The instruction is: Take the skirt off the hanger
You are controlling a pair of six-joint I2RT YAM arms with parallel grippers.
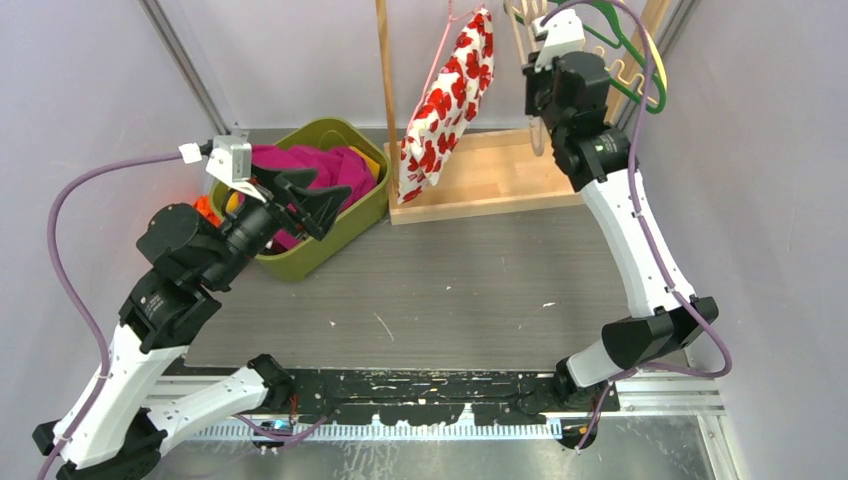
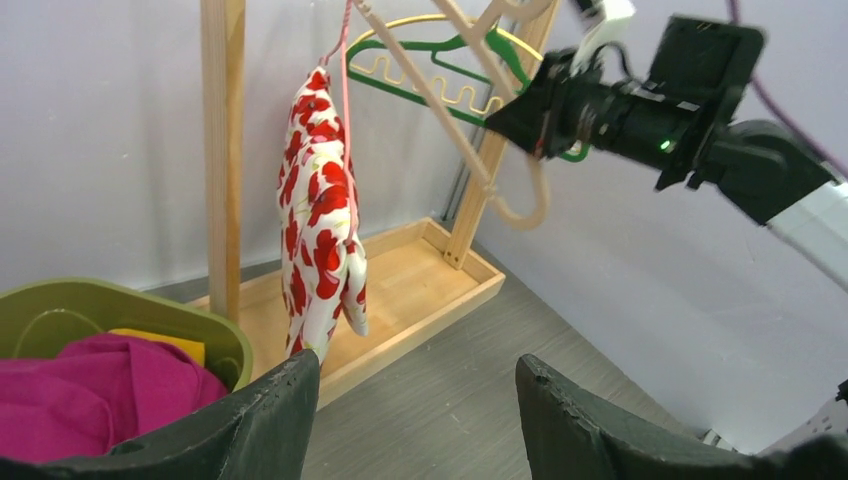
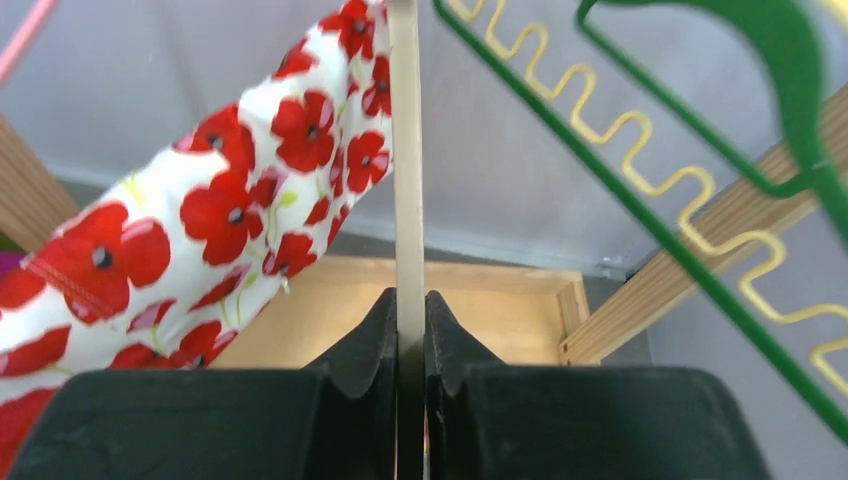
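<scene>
A bare beige hanger [image 3: 408,180] runs between the fingertips of my right gripper, which is shut on it. In the left wrist view this hanger [image 2: 470,160] slants downward with no cloth on it. A magenta cloth [image 1: 325,170] lies heaped in the olive basket [image 1: 300,262]. My left gripper stands open and empty, and from above it is over the basket's right side. A white cloth with red flowers [image 2: 322,210] hangs on a pink hanger [image 2: 350,140], left of the right gripper.
Green and yellow hangers [image 2: 450,90] hang close by the right gripper. The wooden rack's left post [image 2: 222,150] stands between the basket and the flowered cloth. The rack's base [image 1: 500,165] is bare, and the grey floor [image 1: 440,290] in front is clear.
</scene>
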